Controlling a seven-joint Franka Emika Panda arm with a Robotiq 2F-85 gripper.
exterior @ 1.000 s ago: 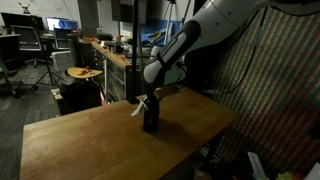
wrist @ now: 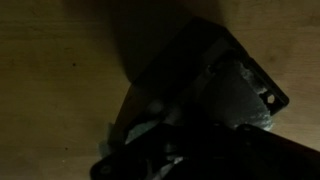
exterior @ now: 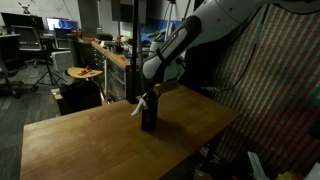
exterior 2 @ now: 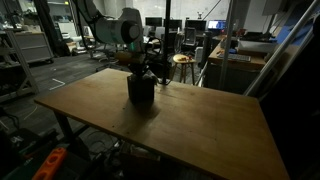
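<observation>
A black box (exterior 2: 141,90) stands upright on the wooden table, near the edge where the arm comes in. My gripper (exterior: 151,91) points down just over its top. Against the dark wrist view, the box (wrist: 190,58) shows a raised rim and a greyish filling (wrist: 238,94). A pale, crumpled piece like cloth or paper (exterior: 138,105) sticks out on the left, between gripper and box. The fingers appear shut, though they are very dark in the wrist view. Whether the pale piece is pinched between them cannot be made out.
Most of the wooden table (exterior 2: 215,115) is bare, with wide free room away from the arm. Beyond it are a round stool (exterior: 84,73), office chairs and desks. A dark post rises behind the table.
Very little differs. The black box sits slightly further left in exterior view 1, and the pale piece and the arm are nearly where they were.
</observation>
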